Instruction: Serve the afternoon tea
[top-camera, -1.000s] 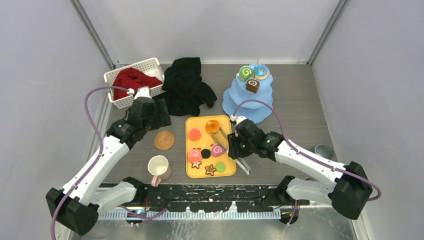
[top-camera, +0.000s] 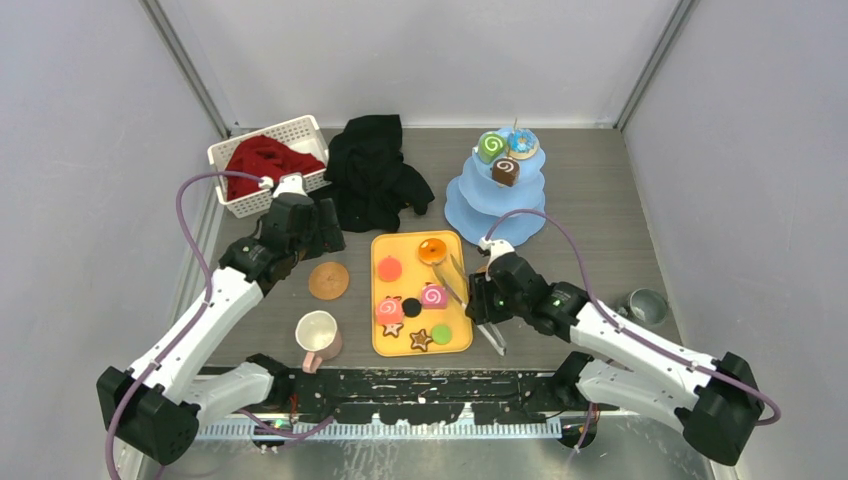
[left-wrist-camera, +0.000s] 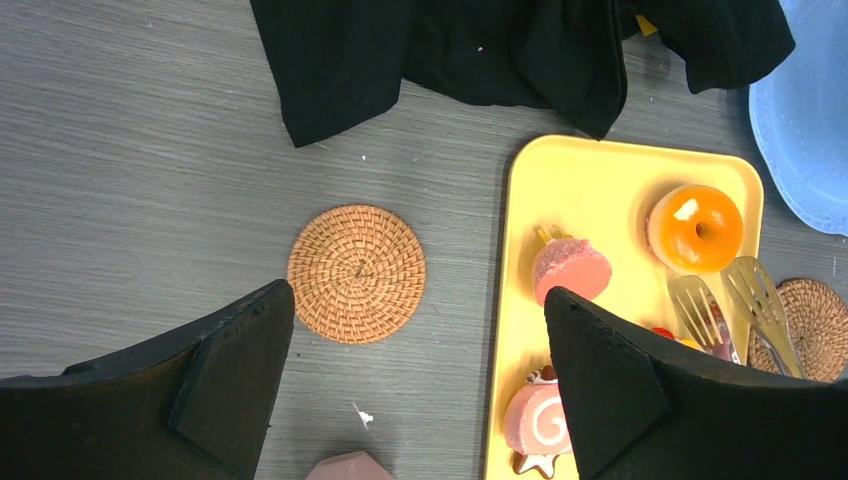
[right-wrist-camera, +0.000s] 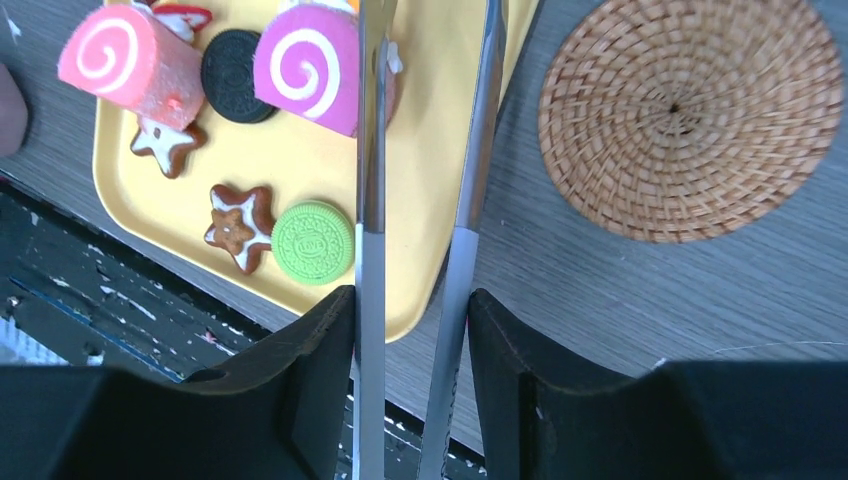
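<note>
Silver tongs lie between the fingers of my right gripper, one finger pressing the outside of each arm. In the left wrist view, the slotted tong tips stand slightly apart, just in front of the orange donut on the yellow tray. A pink swirl cake, another swirl cake, a red round treat, star cookies, a black and a green cookie share the tray. The blue tiered stand, topped with several sweets, is behind. My left gripper is open and empty above the table.
A pink mug and woven coaster are left of the tray. Another coaster lies right of it, beneath my right gripper. Black cloth and a white basket are at the back. A glass is far right.
My right gripper and the tongs have shifted slightly right. The donut has slid slightly right. My left arm has barely moved.
</note>
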